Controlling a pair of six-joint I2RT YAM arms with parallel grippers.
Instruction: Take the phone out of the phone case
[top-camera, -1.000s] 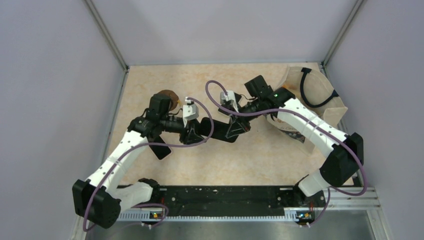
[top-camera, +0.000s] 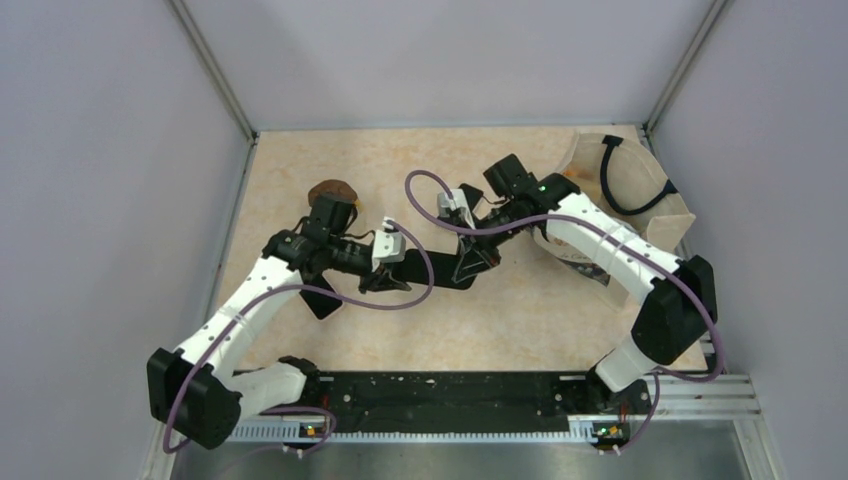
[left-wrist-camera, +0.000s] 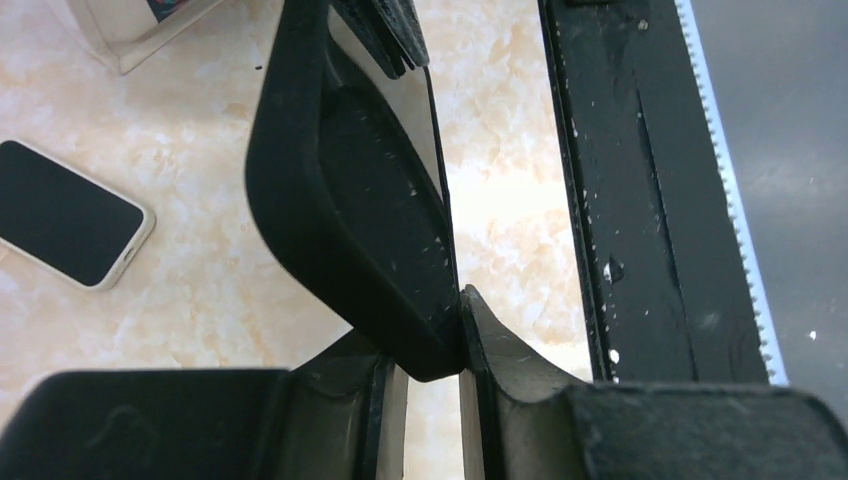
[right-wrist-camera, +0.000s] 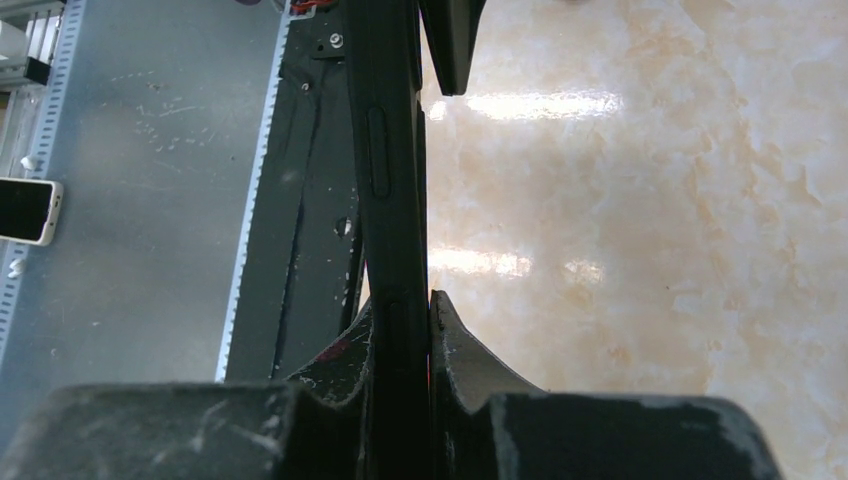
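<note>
Between my grippers a black phone case (top-camera: 430, 268) hangs over the table. My left gripper is shut on one end of it; the left wrist view shows the case's dark rim and inside, with a lighter strip along one edge. My right gripper is shut on the case, which appears edge-on in the right wrist view, its side buttons visible. Whether a phone is inside is hard to tell.
A dark phone (top-camera: 320, 298) lies at the table's left, another (left-wrist-camera: 70, 210) appears in the left wrist view. A brown round object (top-camera: 332, 189) sits behind the left arm, a cloth bag (top-camera: 640, 180) at back right. The front middle is clear.
My left gripper has shifted slightly toward the front and right, and the held case has levelled out a little. My right gripper has moved very little.
</note>
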